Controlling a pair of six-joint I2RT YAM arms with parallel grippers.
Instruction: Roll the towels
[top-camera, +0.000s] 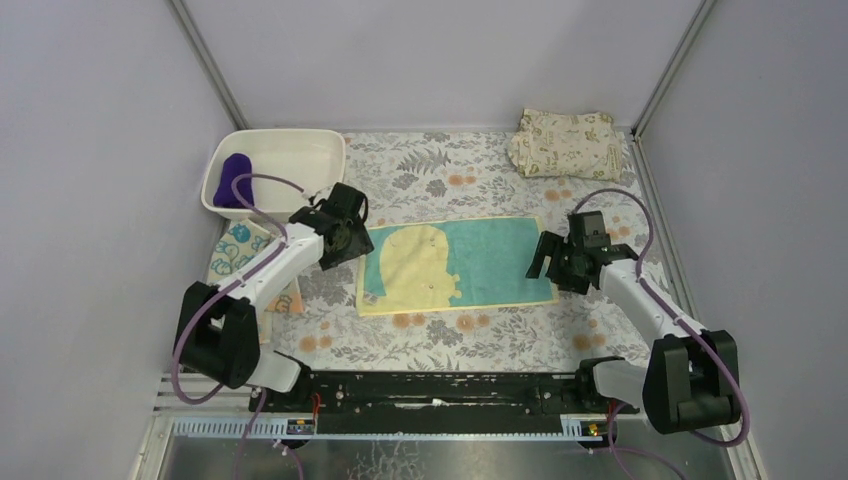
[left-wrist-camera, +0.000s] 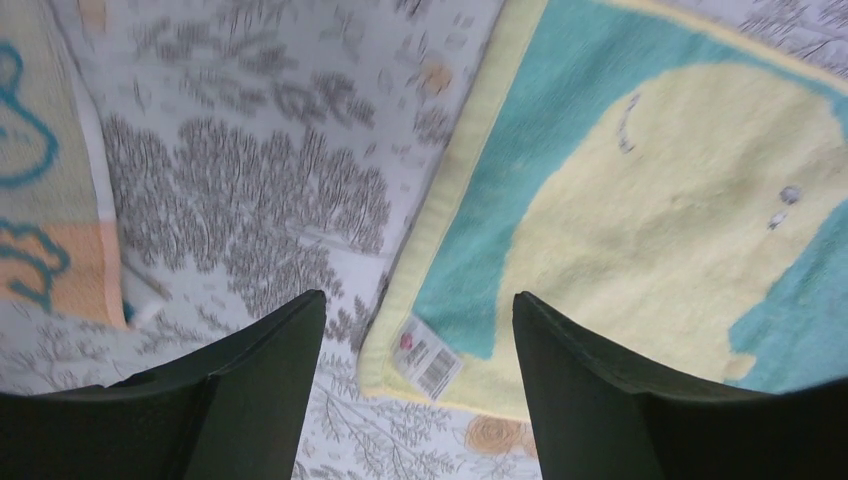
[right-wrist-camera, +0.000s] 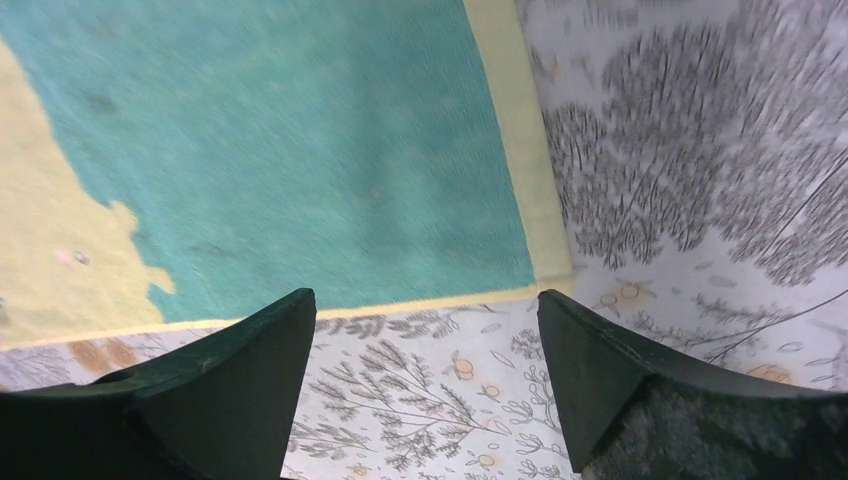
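Observation:
A teal towel (top-camera: 495, 262) with a pale yellow shape and yellow border lies flat and spread out in the middle of the table. Over its left edge hovers my left gripper (top-camera: 347, 252), open; the left wrist view shows the towel's white label (left-wrist-camera: 428, 360) between and beyond the fingers. My right gripper (top-camera: 556, 260) is open above the right edge, and the near right corner of the towel (right-wrist-camera: 540, 235) shows close to its fingertips in the right wrist view. Neither gripper has cloth between its fingers. A rolled purple towel (top-camera: 235, 180) rests in the white bin (top-camera: 300, 150).
At the back right lies a folded beige patterned cloth (top-camera: 567, 145). Another patterned cloth (top-camera: 236, 252) with blue flowers sits at the left, partly beneath the left arm. Bare floral table (top-camera: 430, 345) shows in front of and behind the towel.

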